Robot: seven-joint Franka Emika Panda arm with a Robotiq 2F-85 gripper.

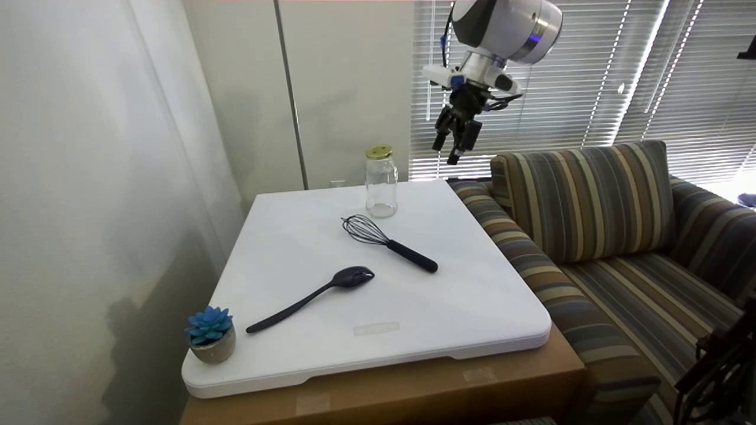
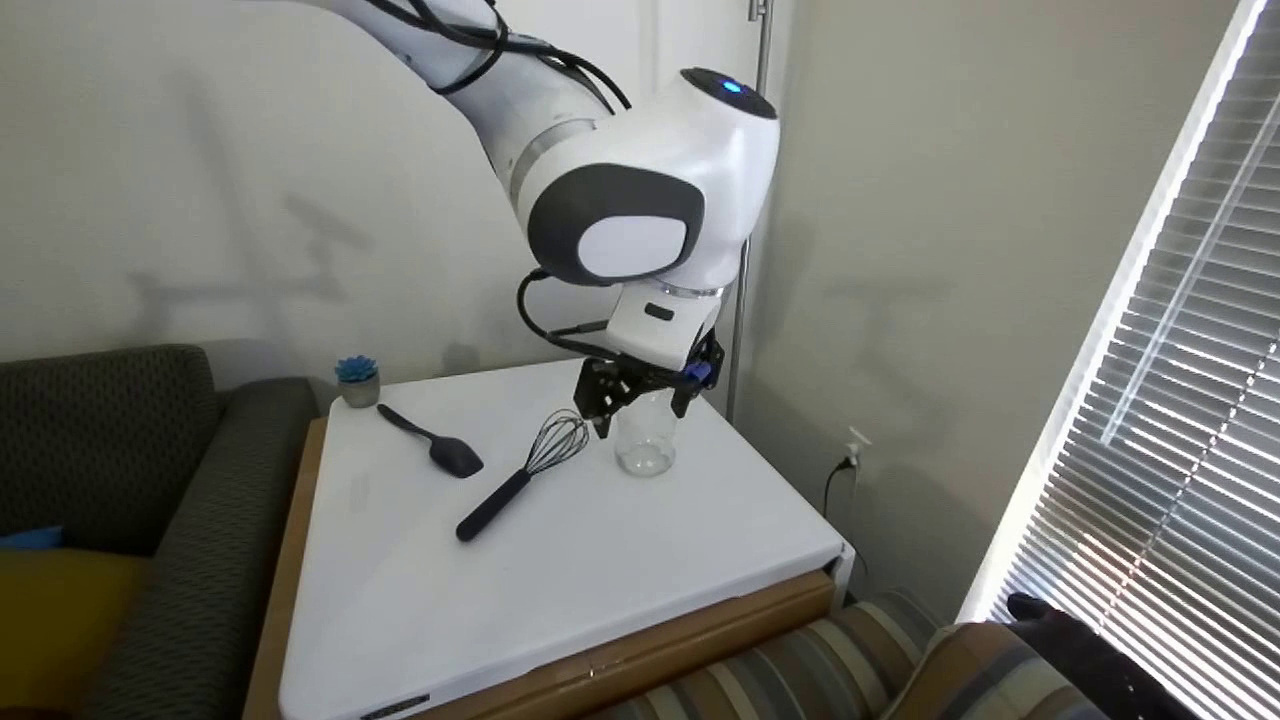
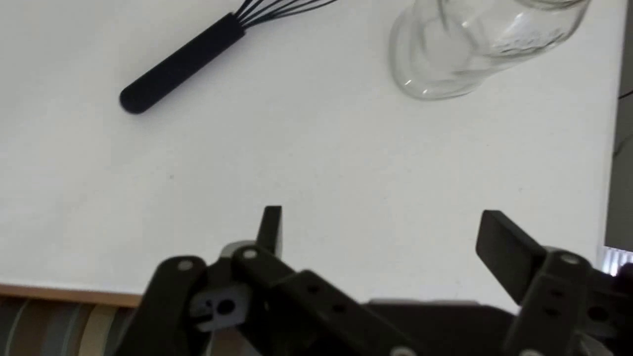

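My gripper is open and empty, its two fingers wide apart above bare white tabletop. In the first exterior view, the gripper (image 1: 447, 157) hangs in the air to the right of a clear glass jar (image 1: 381, 185), higher than the table. The jar carries a gold lid (image 1: 379, 151) and stands upright near the far edge. A whisk (image 1: 390, 243) with a black handle lies in front of it. Closer to the front rests a black spoon (image 1: 319, 294). In the second exterior view the gripper (image 2: 639, 414) covers the upper part of the jar (image 2: 645, 454).
A potted blue succulent (image 1: 210, 334) occupies the front left corner of the white table. A striped armchair (image 1: 588, 205) adjoins the table's right side, and a window with blinds rises behind it. The front right of the tabletop is clear.
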